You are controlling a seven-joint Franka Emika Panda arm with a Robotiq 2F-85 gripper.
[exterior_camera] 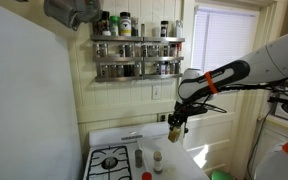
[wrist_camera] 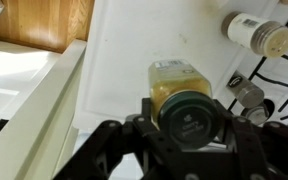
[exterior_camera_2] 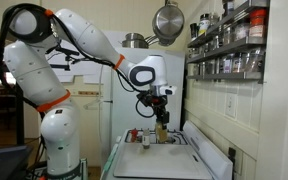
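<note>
A glass spice jar with a dark lid (wrist_camera: pixel 187 112) hangs in my gripper, which is shut around its top. In the first exterior view the jar (exterior_camera: pixel 174 134) is held over the white board that covers the right side of the stove. The second exterior view has the gripper (exterior_camera_2: pixel 161 116) in front of the stove, with the jar (exterior_camera_2: pixel 162 133) below it. From the wrist view, the jar's lower end points down at the white surface and is clear of the other jars.
A jar with a pale label (wrist_camera: pixel 259 34) and a small grinder-like container (wrist_camera: pixel 246 90) stand by the stove grates. A stove (exterior_camera: pixel 109 160) lies left of the counter. Shelves of jars (exterior_camera: pixel 139 50) line the wall above.
</note>
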